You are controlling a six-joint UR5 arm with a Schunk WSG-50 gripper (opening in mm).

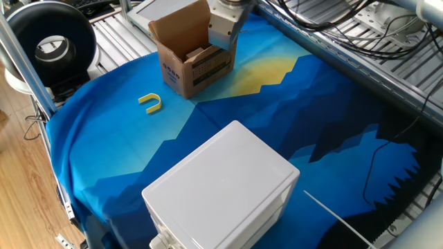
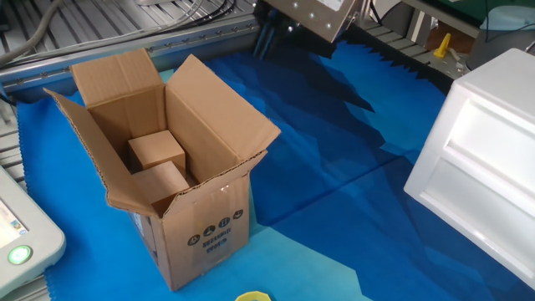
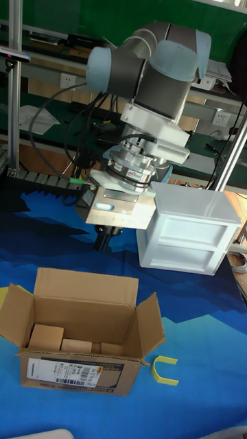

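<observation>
An open cardboard box [image 2: 206, 235] stands on the blue printed cloth with its flaps up. Inside it lie several plain brown blocks, among them one block [image 2: 157, 150] seen clearly from above. My gripper [image 3: 103, 240] hangs above the cloth behind the box in exterior view 3, clear of the flaps, its dark fingers pointing down. In exterior view 2 the gripper [image 2: 264, 40] shows at the top edge with its fingers close together; whether they are parted cannot be made out. No object shows at their tips. Exterior view 1 catches only the metal gripper housing [image 1: 224, 23].
A white drawer unit [image 1: 221, 187] occupies the near part of the cloth in exterior view 1. Beside the box lies a yellow U-shaped piece [image 1: 158, 103]. A thin white rod [image 1: 337, 216] rests right of the drawers. Open cloth separates box and drawers.
</observation>
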